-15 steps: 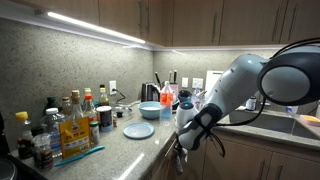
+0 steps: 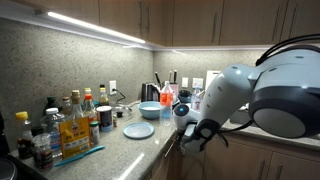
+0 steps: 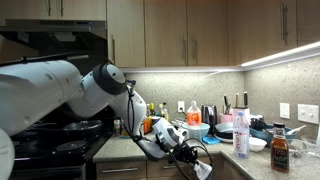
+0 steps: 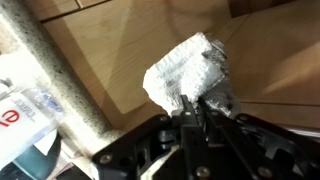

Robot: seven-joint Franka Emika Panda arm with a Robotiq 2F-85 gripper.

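Observation:
In the wrist view a crumpled white cloth or paper towel (image 4: 185, 75) is pinched at its lower edge. My gripper is shut on it, its dark fingers meeting at the cloth. In exterior view 2 the same white cloth (image 3: 203, 169) hangs from the gripper (image 3: 192, 158), in front of the lower cabinets and below the counter's level. From exterior view 1 the gripper (image 2: 184, 142) shows at the counter's front edge, and I cannot make out the cloth there.
The counter edge (image 4: 66, 75) runs close to the gripper, with a bottle on top. Several bottles, a blue plate (image 2: 138, 130) and a bowl (image 2: 150, 109) stand on the counter. A wooden cabinet front (image 4: 120, 45) lies behind the cloth.
In exterior view 1 the arm has swung toward the camera and down, and its upper part now fills more of the right side. Bottles and plate have stayed put.

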